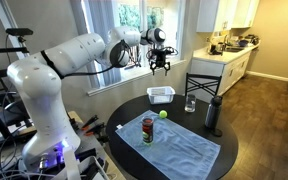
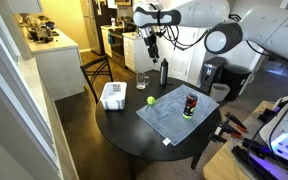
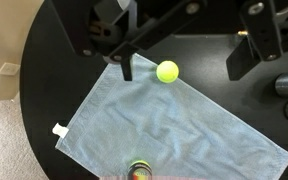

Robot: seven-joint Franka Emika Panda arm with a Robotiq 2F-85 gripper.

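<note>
High above the far side of the round black table (image 1: 134, 158), my gripper (image 1: 160, 69) is open and holds nothing. In the wrist view its two dark fingers (image 3: 126, 68) stand wide apart. A yellow-green ball (image 3: 167, 71) shows between them but lies well below on the table, by the edge of a blue-grey cloth (image 3: 174, 125). On the cloth stands a dark red-and-green can (image 1: 147, 133), upright. A white plastic bin (image 2: 113, 97) sits behind the ball near the table's far edge; it looks empty.
A clear pitcher (image 1: 190, 102) and a tall dark bottle (image 1: 213, 112) stand along the table's edge to the right in exterior view 1. Beyond them is a black chair (image 1: 200, 84). Much of the cloth is bare.
</note>
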